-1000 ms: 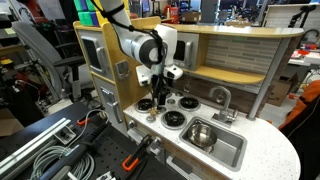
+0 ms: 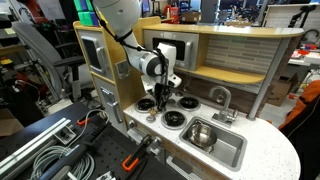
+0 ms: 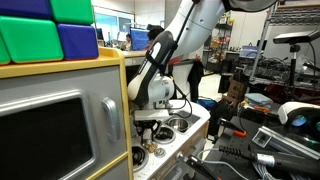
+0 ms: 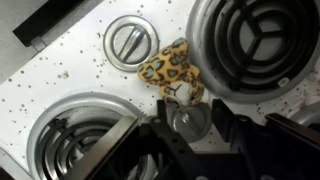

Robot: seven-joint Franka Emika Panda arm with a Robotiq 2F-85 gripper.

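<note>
In the wrist view a small leopard-print toy (image 4: pixel 165 68) with a pale beige head (image 4: pixel 180 92) lies on the white stovetop. My gripper is just beyond the head end, its dark fingers (image 4: pixel 224 112) spread apart. A round silver knob (image 4: pixel 190 124) shows in the gap between them, partly covered by the gripper. Whether either finger touches the toy cannot be made out. From the side, the gripper (image 3: pixel 147 130) hangs low over the burners, near a small orange-brown patch (image 3: pixel 152 149) that looks like the toy.
Coil burners (image 4: pixel 268 45) flank the toy, with another silver knob (image 4: pixel 131 43) beside it. The sink (image 2: pixel 218 145) and its faucet (image 2: pixel 222 98) stand to the right. Overhead a wooden shelf (image 2: pixel 235 55) runs along the back, with a microwave (image 2: pixel 174 50) beneath.
The white arm has drawn down toward the stove over the last second. The counter and its fixtures look unchanged.
</note>
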